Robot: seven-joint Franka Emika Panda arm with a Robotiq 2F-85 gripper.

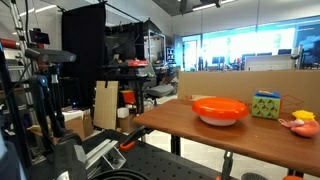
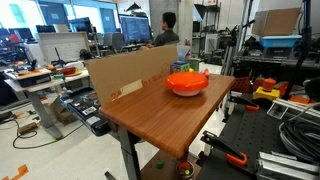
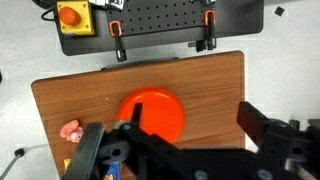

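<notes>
A red, round, shallow lid or dish (image 1: 221, 105) rests on a white bowl on the wooden table. From above, in the wrist view, it shows as a flat red disc (image 3: 153, 110), and its lower side is partly hidden by the hand. My gripper reaches in from the bottom of that view with its black fingers wide apart, open and holding nothing. The gripper appears high over the table; neither exterior view shows it. A green box with blue on top (image 1: 266, 104) stands behind and right of the bowl. Beside it is a pink toy (image 1: 300, 125) with a yellow object behind it.
Bare wood (image 2: 160, 110) stretches along one side of the bowl. An upright cardboard panel (image 2: 130, 76) borders the table's far side. Clamps (image 3: 119, 40) and a dark metal platform (image 3: 155, 45) adjoin the table edge. A yellow box with an orange button (image 3: 72, 17) sits on the platform.
</notes>
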